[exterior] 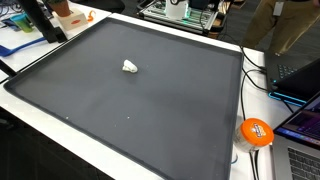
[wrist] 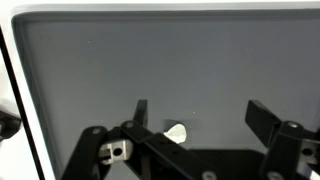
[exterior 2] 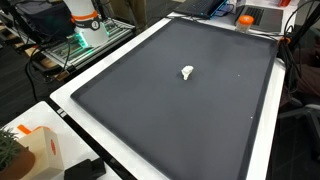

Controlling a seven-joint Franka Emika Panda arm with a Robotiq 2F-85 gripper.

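A small white object (exterior: pixel 129 66) lies alone on the dark grey tray surface (exterior: pixel 140 110). Its exact shape is too small to make out. Exterior view 2 shows the same white object (exterior 2: pixel 187 72) near the middle of the grey surface (exterior 2: pixel 180 115). From the wrist, the white piece (wrist: pixel 176 132) appears low in the picture, partly behind the gripper's body. My gripper stands open above the surface, its two black fingers wide apart and nothing held between them. In the exterior views the gripper itself is out of the picture.
An orange-lidded container (exterior: pixel 254 134) and a laptop (exterior: pixel 298 158) stand beyond the tray's right edge. A plant pot (exterior 2: pixel 12 157) is at the lower left in exterior view 2. Apart from the white piece, the grey surface is clear.
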